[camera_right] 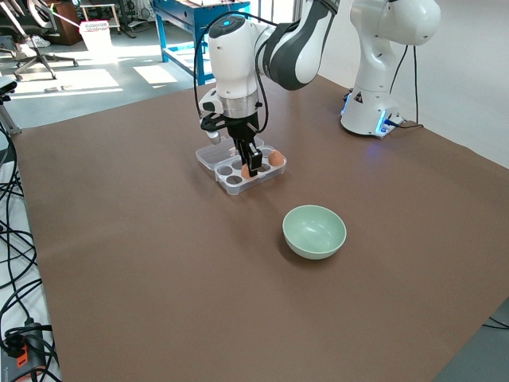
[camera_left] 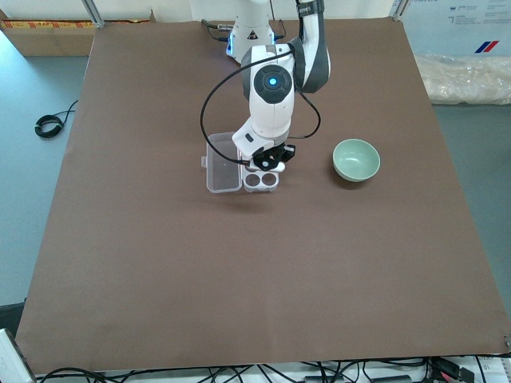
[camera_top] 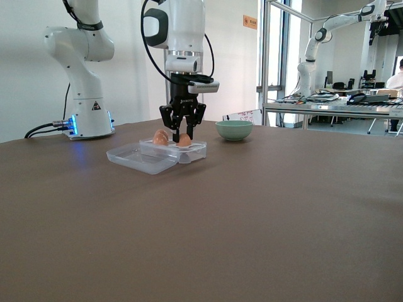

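A plastic egg carton point(camera_top: 192, 154) with a round-holed tray and clear lid point(camera_left: 223, 179) sits mid-table. Brown eggs point(camera_top: 160, 139) point(camera_right: 276, 157) are in it. My black gripper point(camera_top: 182, 131) point(camera_right: 250, 165) points down into the tray, its fingertips at an egg near one end. Whether the fingers are closed on that egg is unclear; in the left view the arm covers them. A pale green bowl point(camera_left: 356, 159) stands apart from the carton, empty.
The brown table point(camera_left: 263, 279) is clear in front of the carton and bowl. A white robot base point(camera_top: 88, 119) with cables stands at the back. Cables run along the table's outer edge.
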